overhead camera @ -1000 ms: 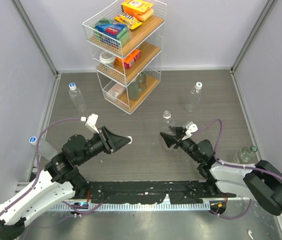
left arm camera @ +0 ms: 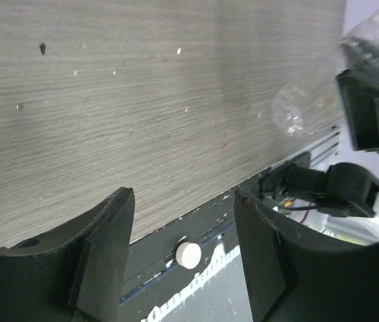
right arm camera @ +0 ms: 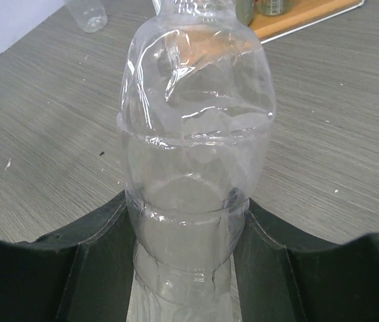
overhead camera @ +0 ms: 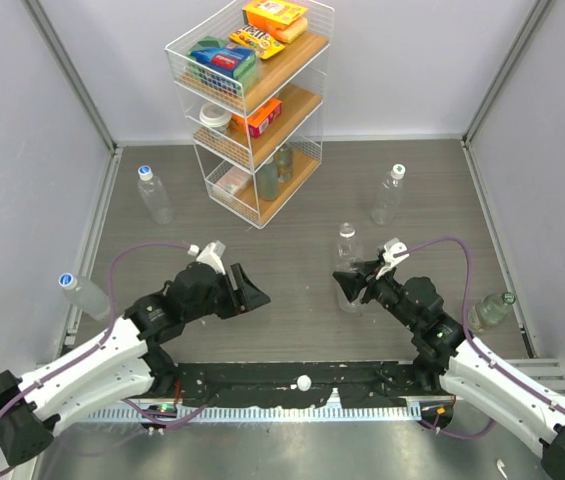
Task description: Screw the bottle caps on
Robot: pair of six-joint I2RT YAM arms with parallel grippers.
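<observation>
My right gripper (overhead camera: 357,278) is shut on an uncapped-looking clear plastic bottle (overhead camera: 347,250), which fills the right wrist view (right arm camera: 189,114); its top is cropped there. My left gripper (overhead camera: 249,290) stands open with nothing between its fingers, left of that bottle. A small white cap (overhead camera: 303,382) lies on the dark strip at the front, below the left gripper, also visible in the left wrist view (left arm camera: 188,255). Other bottles stand at back left (overhead camera: 156,200), far left (overhead camera: 89,298) and back right (overhead camera: 385,200), with caps on top, and a greenish bottle (overhead camera: 488,312) is at far right.
A three-tier wire rack (overhead camera: 307,165) with snacks and jars stands at the back centre. Walls bound both sides and the back. The middle of the wooden floor (overhead camera: 292,260) between the grippers is clear.
The white cap has left my left gripper's fingers and moved down to the front strip. My right gripper and its bottle have shifted rightward and slightly toward the front.
</observation>
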